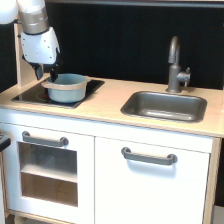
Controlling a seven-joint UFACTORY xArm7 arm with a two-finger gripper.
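A grey-blue pot with a pale rim and a light handle sits upright on the black cooktop at the left of the counter. Just above and behind its left side is my gripper, pointing downward from the white arm. Its two dark fingers look spread apart, with nothing visible between them. The right finger comes close to the pot's left rim; whether it touches cannot be made out at this size.
A metal sink with a dark faucet occupies the right side. Bare wooden counter lies between sink and cooktop. Below are a glass-fronted oven door and a white cabinet door, both with dark handles.
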